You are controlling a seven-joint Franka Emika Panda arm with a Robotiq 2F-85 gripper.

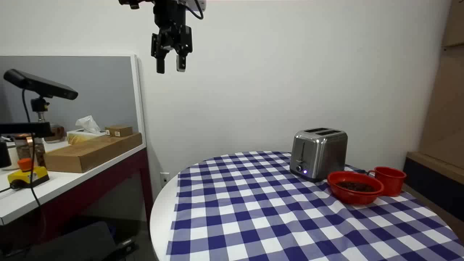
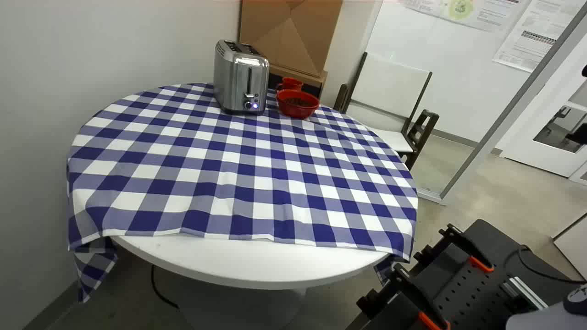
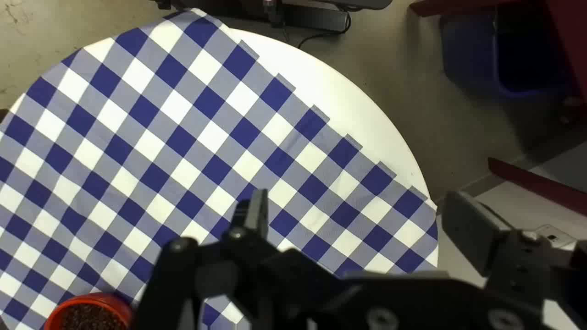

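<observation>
High above the table hangs my black gripper, its two fingers apart with nothing between them. In the wrist view the gripper also shows as open, over the checkered cloth. On the far part of the table stands a silver toaster with a small lit light on its front. Beside it is a red bowl holding something dark and grainy. A red cup stands right behind the bowl, and what is inside it is hidden.
The blue and white tablecloth covers most of the round white table and is bare in front of the toaster. At left, a side desk carries a cardboard box. A plain wall stands behind.
</observation>
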